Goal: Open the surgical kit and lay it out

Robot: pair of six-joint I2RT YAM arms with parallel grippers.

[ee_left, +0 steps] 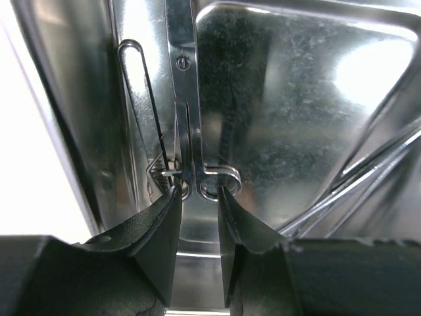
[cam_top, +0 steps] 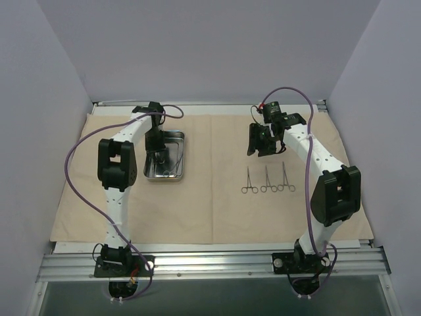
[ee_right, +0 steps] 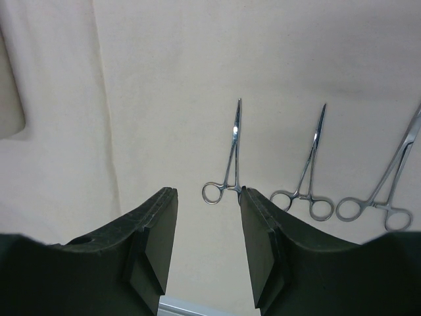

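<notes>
My left gripper is part open over the steel tray [cam_top: 183,153]. In the left wrist view, its fingertips sit at either side of the ring-handle end of a silver hinged instrument [ee_left: 183,62]; contact cannot be made out. Further right in the tray lies another slim metal instrument [ee_left: 368,172]. My right gripper hangs part open above the cloth, with nothing held. Beyond its fingers, three scissor-like clamps lie in a row: a left one [ee_right: 235,135], a middle one [ee_right: 316,139] and a larger right one [ee_right: 402,155].
Beige cloth [cam_top: 227,217] covers the table, and its middle stretch between tray and clamps is bare. Tray walls [ee_left: 85,131] rise close around the left gripper. Grey side walls [cam_top: 33,131] bound the workspace.
</notes>
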